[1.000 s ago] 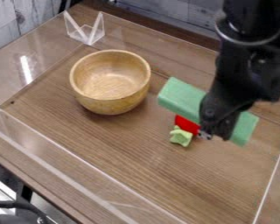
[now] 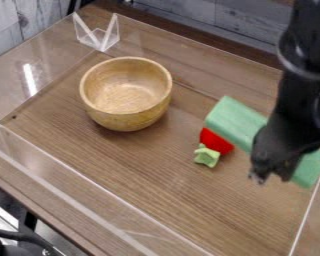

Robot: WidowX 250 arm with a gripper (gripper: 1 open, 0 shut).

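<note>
My gripper (image 2: pixel 267 150) fills the right side of the view, dark and blurred, shut on a mint-green block (image 2: pixel 236 122) held at a slant above the table. Just left of and partly under it lie a red object (image 2: pixel 214 140) and a small light-green piece (image 2: pixel 206 156) on the wooden table.
A wooden bowl (image 2: pixel 125 94) stands at the left of the table (image 2: pixel 136 200). A clear plastic holder (image 2: pixel 99 31) is at the back left. The front of the table is bare, and dark clutter lies beyond the front-left edge.
The gripper and green block have shifted over the last second, now sitting lower and slightly further right in the view, leaving more of the red object showing than a second ago.
</note>
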